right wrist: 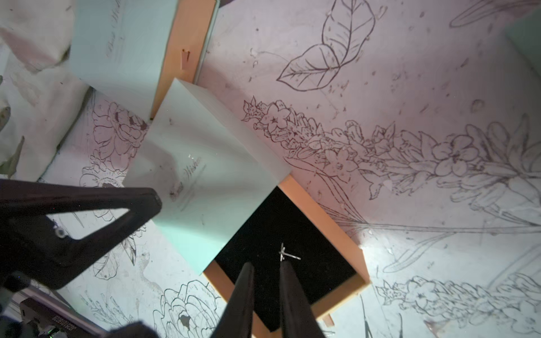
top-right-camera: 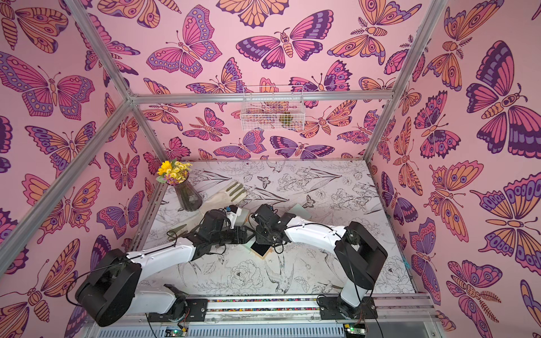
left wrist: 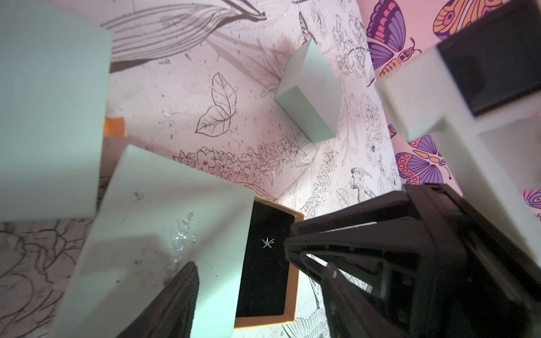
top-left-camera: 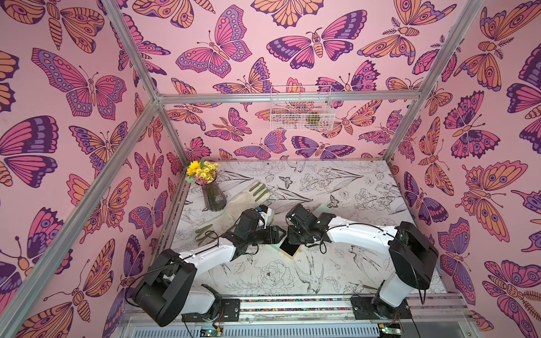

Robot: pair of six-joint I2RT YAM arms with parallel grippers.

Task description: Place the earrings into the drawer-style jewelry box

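The drawer-style jewelry box has a pale mint sleeve (right wrist: 208, 163) with silver lettering. Its black-lined drawer (right wrist: 315, 236) is pulled well out, with a tan rim. Small silver earrings (right wrist: 283, 253) lie on the black lining; whether they are one piece or a crossed pair is hard to tell. My left gripper is part open over the sleeve and drawer, nothing visible between its fingers. My right gripper is shut above the drawer's near side, close to the earrings, and nothing shows in it. Both grippers meet closely over the box in the top left view.
A second mint box (right wrist: 124, 50) stands against the sleeve's far left corner, and another mint box (left wrist: 310, 95) sits farther back. A glove (top-left-camera: 248, 200) and a flower vase (top-left-camera: 214, 197) occupy the left side. The front right table is clear.
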